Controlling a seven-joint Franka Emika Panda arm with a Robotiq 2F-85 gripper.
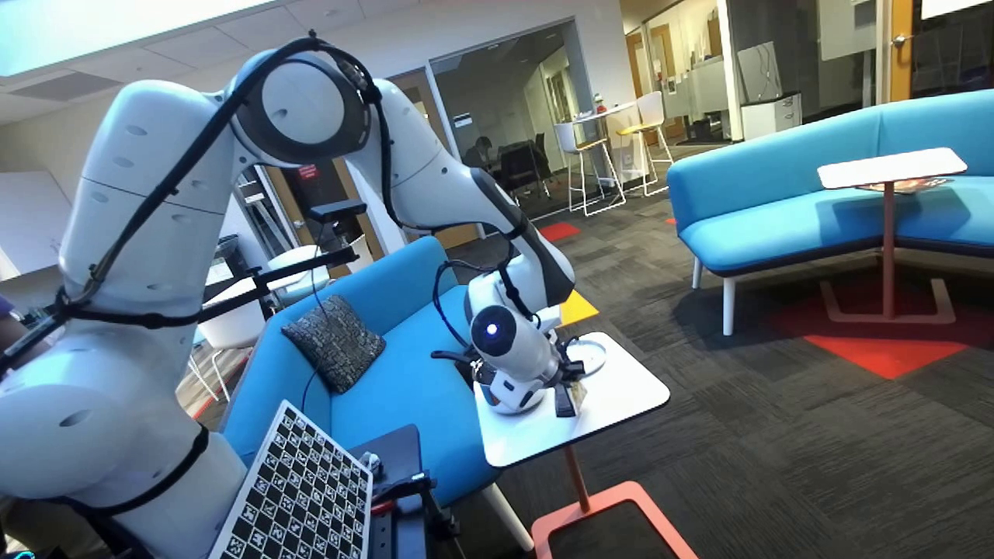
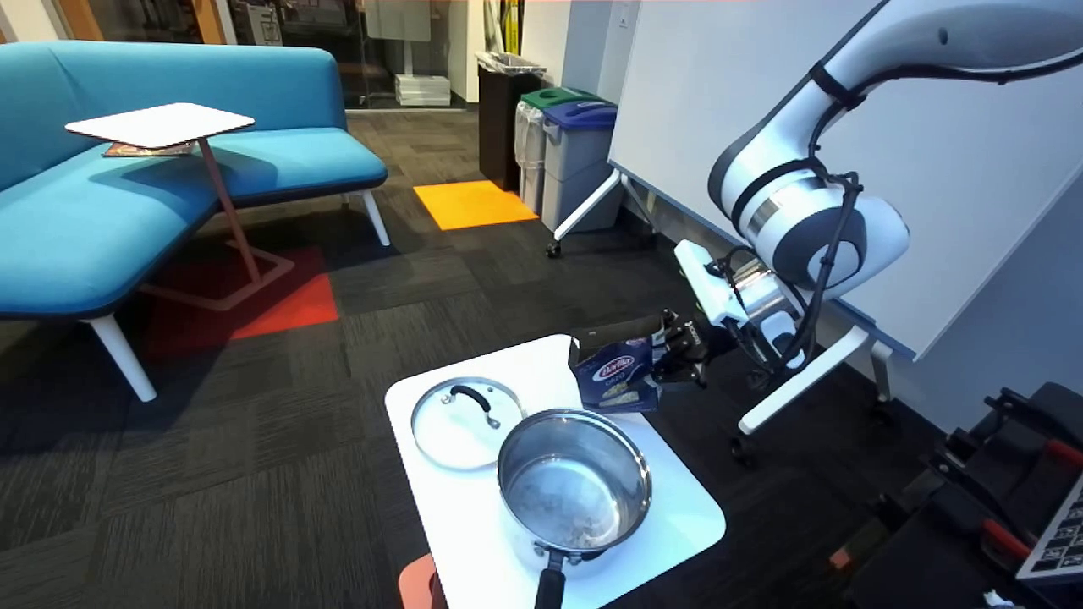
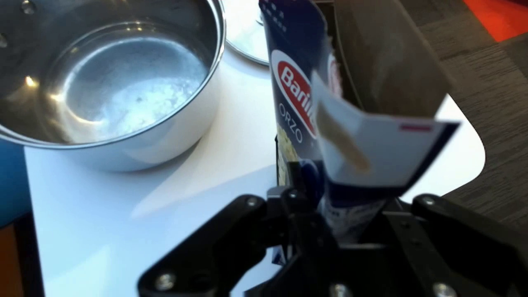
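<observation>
A dark blue Barilla orzo box (image 2: 617, 375), its top flaps open, is pinched in my gripper, which is shut on its side. In exterior view 2 the box leans toward the pot, close to the table's far right edge; whether its base touches the table I cannot tell. A steel pot (image 2: 574, 487) with a black handle stands on the white table, just nearer the camera than the box. The wrist view shows the pot (image 3: 123, 84) left of the box, with no food visible inside. In exterior view 1 the wrist mostly hides the pot.
The glass lid (image 2: 464, 425) with a black handle lies flat on the white table (image 2: 447, 507), beside the pot. A blue sofa (image 1: 410, 345) borders the table. Bare tabletop shows at the table's right corner.
</observation>
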